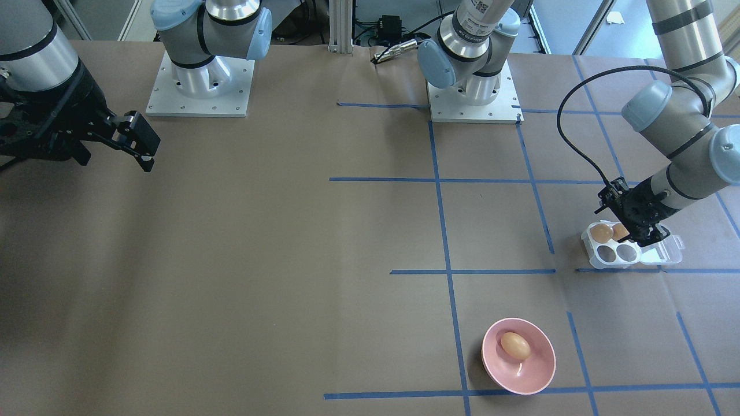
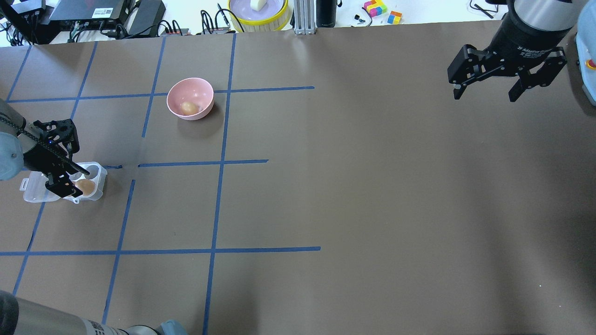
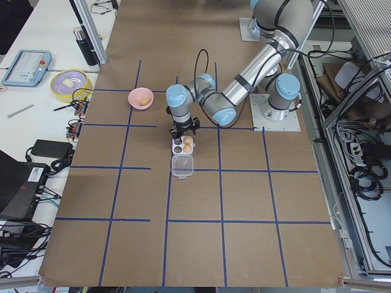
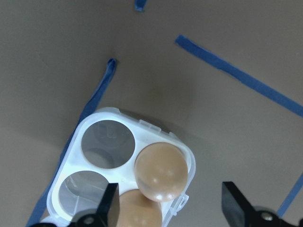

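Observation:
My gripper stands open over a white egg carton (image 4: 75, 161), its lid flipped open to the side in the front and left views. The carton holds two brown eggs (image 4: 161, 171) in one row; the other two wells show empty. In the wrist view one finger reaches over the carton near the second egg, the other over bare table right of it; nothing is held. A pink bowl (image 1: 496, 353) with one egg (image 1: 515, 344) inside stands apart from the carton, toward the front camera.
Another arm's black gripper (image 2: 505, 72) hangs at the far side of the table, and further arms (image 1: 208, 28) stand along the back edge. The tiled middle with blue tape lines is mostly clear.

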